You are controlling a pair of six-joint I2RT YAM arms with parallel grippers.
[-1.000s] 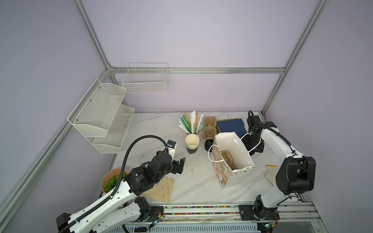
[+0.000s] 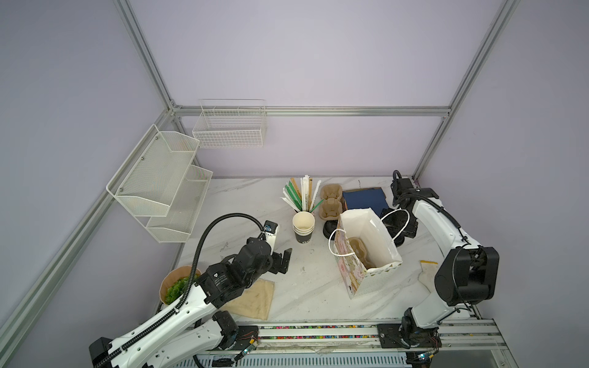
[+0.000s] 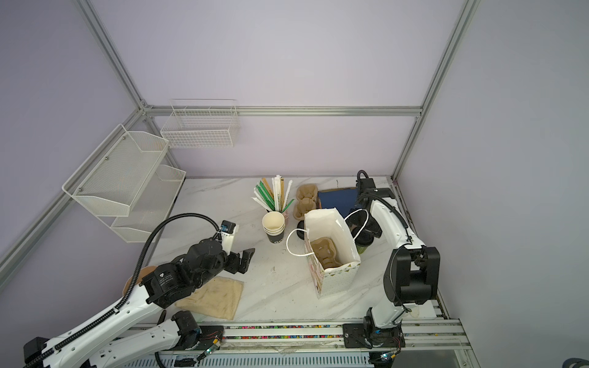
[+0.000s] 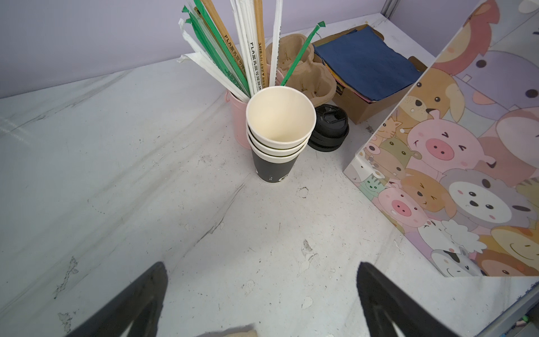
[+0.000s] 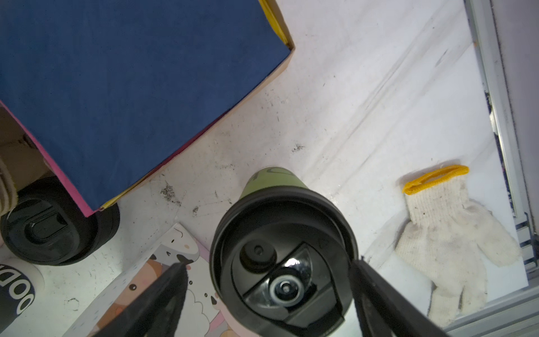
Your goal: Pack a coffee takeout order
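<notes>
The paper bag [image 2: 380, 271] with animal prints stands upright and open, a brown cup carrier [image 3: 325, 252] inside it. A green cup [image 5: 273, 178] with a black lid [image 5: 284, 269] stands to the bag's right. Over it is my right gripper, its open fingers to either side of the lid; whether they touch it cannot be told. Stacked paper cups [image 4: 279, 132] stand in front of the straws [image 4: 252, 45]. My left gripper hovers open and empty above bare table, left of the bag.
Behind the bag lie black lids [image 4: 329, 128], more cup carriers [image 4: 308, 80] and a box of blue napkins [image 4: 367, 63]. A white glove [image 5: 446, 238] lies at the right, a tan cloth [image 2: 252, 299] front left. The table between cloth and bag is clear.
My right gripper has shifted slightly at the green cup, and the bag's right handle sits a little differently. The left arm has stayed put.
</notes>
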